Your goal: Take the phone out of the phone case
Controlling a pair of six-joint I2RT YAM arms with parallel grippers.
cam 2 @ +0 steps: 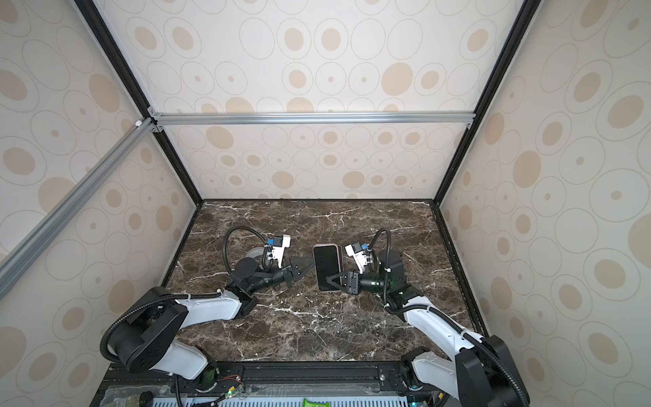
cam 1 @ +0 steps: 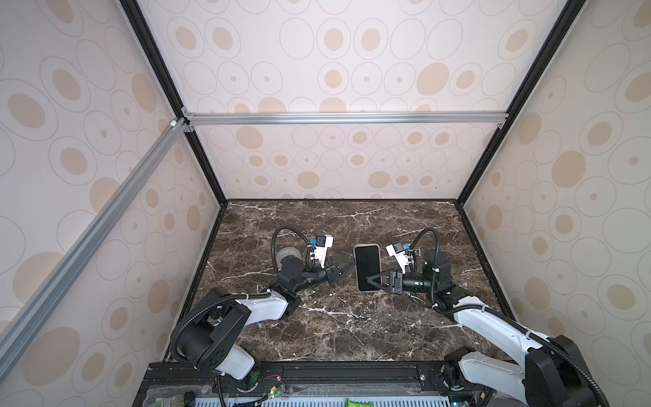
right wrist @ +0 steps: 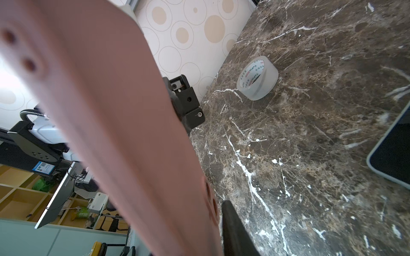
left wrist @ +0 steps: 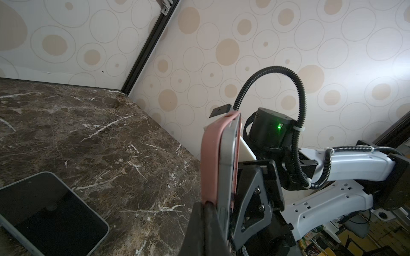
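Note:
A pink case with a silver edge stands upright between my grippers, filling much of the right wrist view (right wrist: 123, 128). My left gripper (cam 1: 349, 264) is shut, its tips at the case's near side in the left wrist view; nothing clearly shows between them. My right gripper (cam 1: 375, 278) is at the other side, its fingers largely hidden by the case, so its grip is unclear. A black screen (cam 2: 327, 261) shows between the grippers in both top views. A dark-screened phone (left wrist: 51, 211) lies flat on the table in the left wrist view.
A tape roll (right wrist: 257, 79) lies on the marble table (cam 1: 339, 325), partly behind my left arm in the top views. Patterned walls close in the back and sides. The front middle of the table is clear.

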